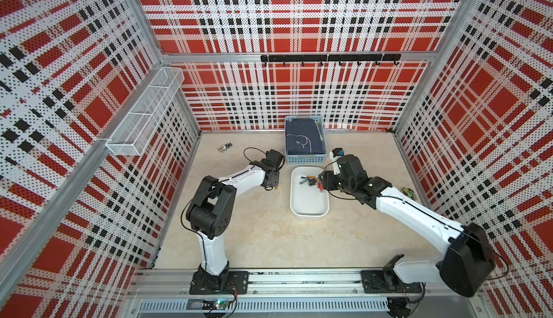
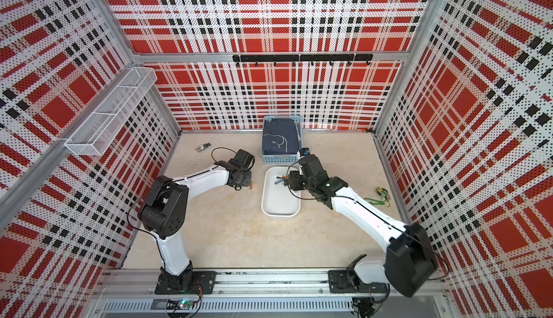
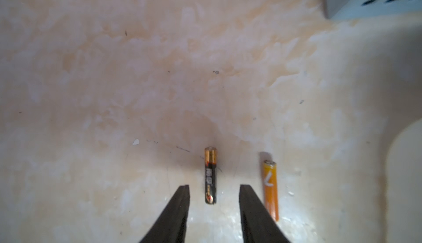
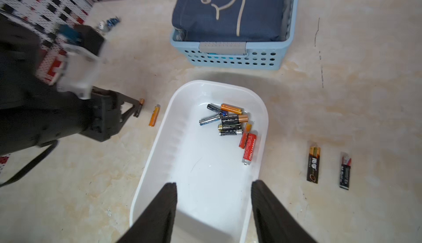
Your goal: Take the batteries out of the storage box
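Note:
The white storage box (image 4: 189, 172) holds several batteries bunched at its far end, among them a red battery (image 4: 249, 148) by the right wall. My right gripper is over the box, its fingers apart with nothing between them. On the table left of the box lie a black-and-gold battery (image 3: 210, 177) and an orange battery (image 3: 270, 190). Above these is my left gripper, open and empty, with the black one showing through the gap. Right of the box are two more batteries, a larger dark battery (image 4: 313, 163) and a smaller dark battery (image 4: 345, 171).
A light blue basket (image 4: 228, 60) with dark cloth stands just behind the box. Small items (image 1: 225, 147) lie far left, and a green item (image 2: 374, 201) lies near the right wall. The front of the table is clear.

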